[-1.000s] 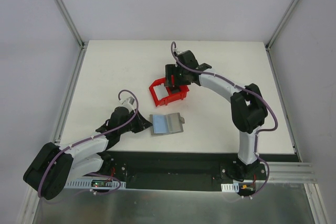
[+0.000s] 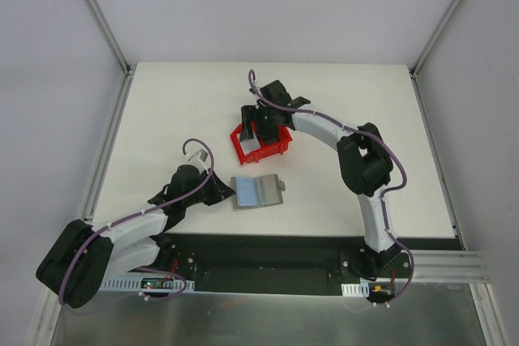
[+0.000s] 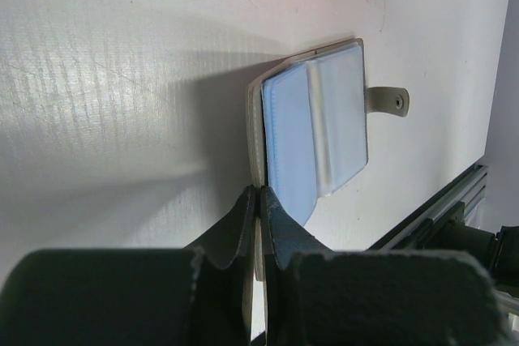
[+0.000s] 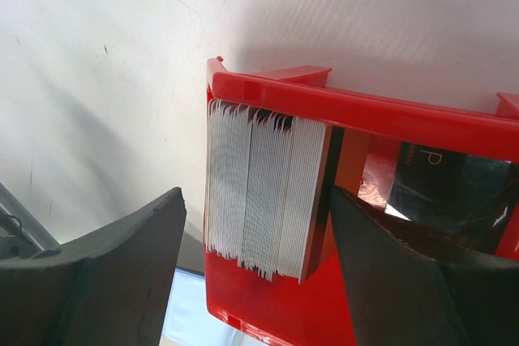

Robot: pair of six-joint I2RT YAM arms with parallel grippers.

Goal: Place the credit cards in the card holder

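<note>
An open card holder (image 2: 270, 190) with clear sleeves and a pale blue panel lies on the table; in the left wrist view my left gripper is shut on its near edge (image 3: 256, 143). My right gripper is part open over a red box (image 4: 365, 115), around a stack of cards (image 4: 263, 188) seen edge-on as white lines. A dark card (image 4: 442, 192) lies further along in the box. Whether the right fingertips touch the stack is unclear.
The white table (image 2: 340, 87) is clear around the box and holder. Its front edge is just below the holder, with dark rails beyond.
The right gripper has moved left along the red box to the white card stack. The left arm has not moved.
</note>
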